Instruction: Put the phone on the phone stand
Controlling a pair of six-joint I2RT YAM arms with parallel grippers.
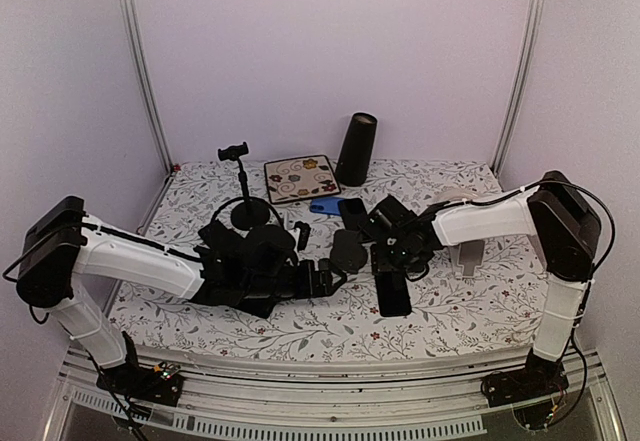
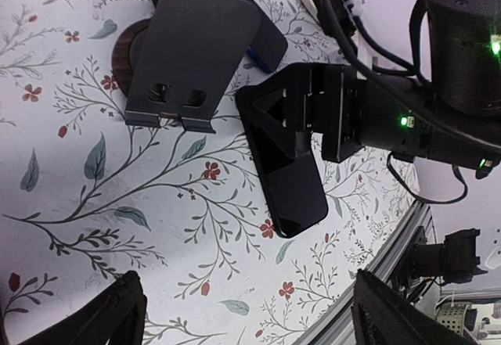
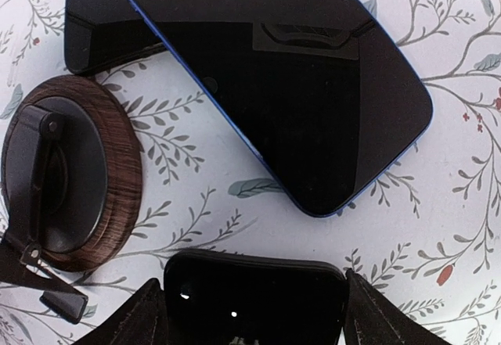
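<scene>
The black phone (image 1: 394,297) lies on the floral surface; in the left wrist view it (image 2: 293,196) extends beneath my right gripper, whose fingers are at its far end. In the right wrist view that end of the phone (image 3: 250,298) fills the space between both fingertips; whether they grip it is unclear. The phone stand (image 1: 348,251), dark with a round wooden base, is left of the phone (image 2: 192,48). My left gripper (image 1: 325,279) stands open above the surface, nothing between its fingers.
A blue-edged black phone (image 3: 313,102) lies behind. A patterned board (image 1: 300,178), black cylinder (image 1: 357,149) and small tripod-like holder (image 1: 241,176) stand at the back. A pale stand (image 1: 468,256) is partly behind my right arm. The front surface is largely clear.
</scene>
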